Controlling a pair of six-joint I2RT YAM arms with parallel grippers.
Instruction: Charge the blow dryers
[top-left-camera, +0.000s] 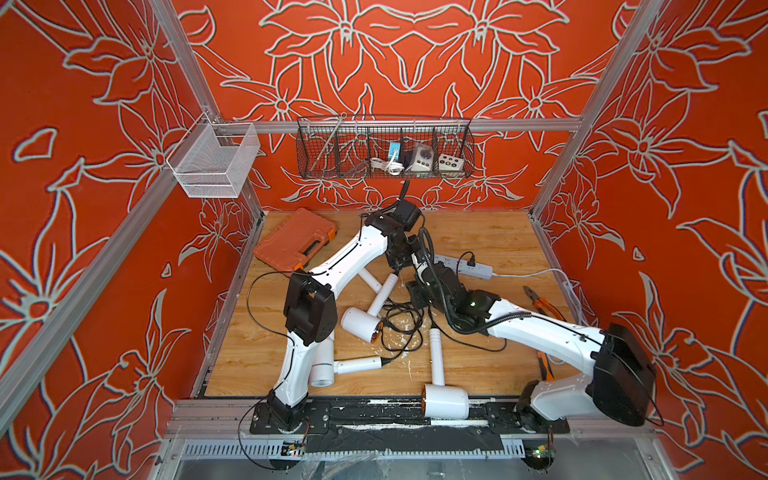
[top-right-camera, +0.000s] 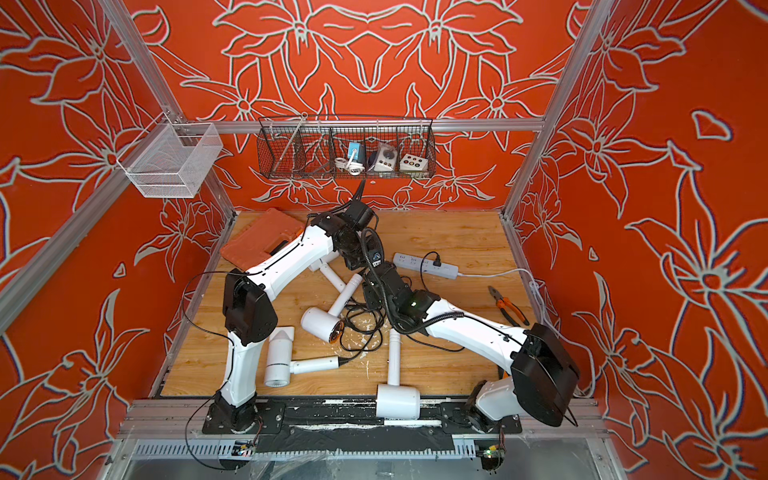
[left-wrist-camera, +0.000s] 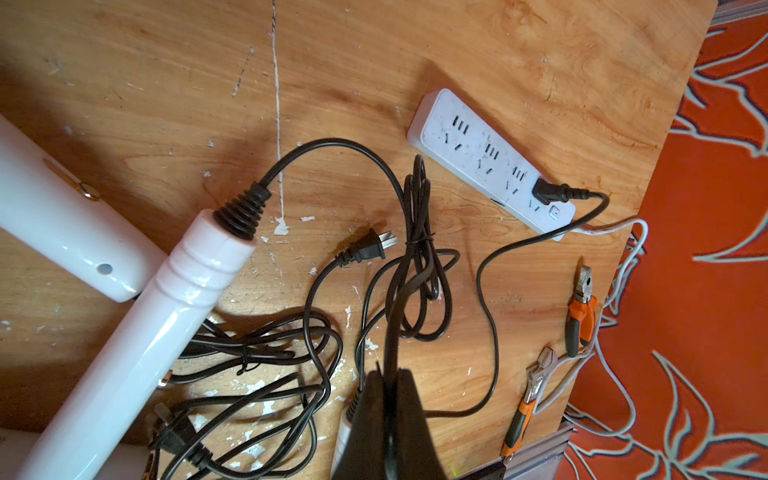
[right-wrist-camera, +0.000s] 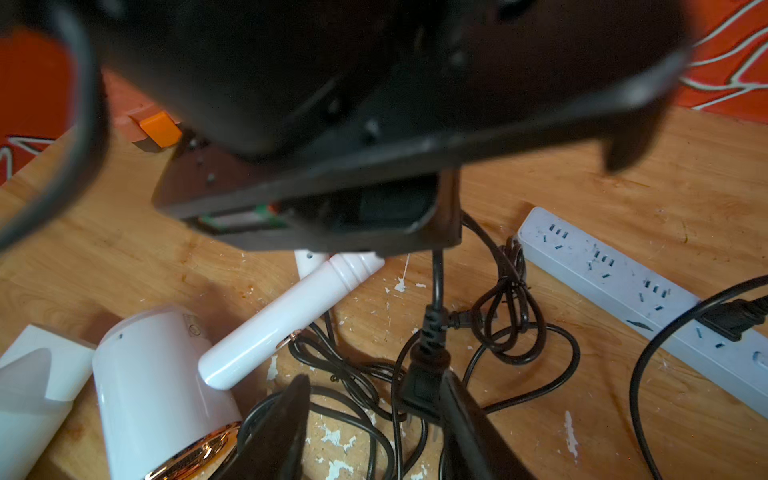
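Note:
Several white blow dryers with black cords lie on the table, among them one near the middle (top-right-camera: 322, 325), one at the left (top-right-camera: 278, 360) and one at the front edge (top-right-camera: 398, 402). A white power strip (left-wrist-camera: 488, 160) has one black plug (left-wrist-camera: 552, 190) in the socket by its switch; its other sockets are empty. My left gripper is shut on a black cord (left-wrist-camera: 393, 340). From that cord a black plug (right-wrist-camera: 424, 384) hangs, prongs down, in the right wrist view. My right gripper stands open around this plug, which is nearer its right finger (right-wrist-camera: 472, 428).
Coiled cords (left-wrist-camera: 256, 352) and a loose plug (left-wrist-camera: 366, 246) lie below the grippers. Orange-handled pliers (left-wrist-camera: 581, 316) rest at the right edge. An orange case (top-left-camera: 296, 238) lies back left. Both arms meet closely mid-table; the back right table has the power strip on it.

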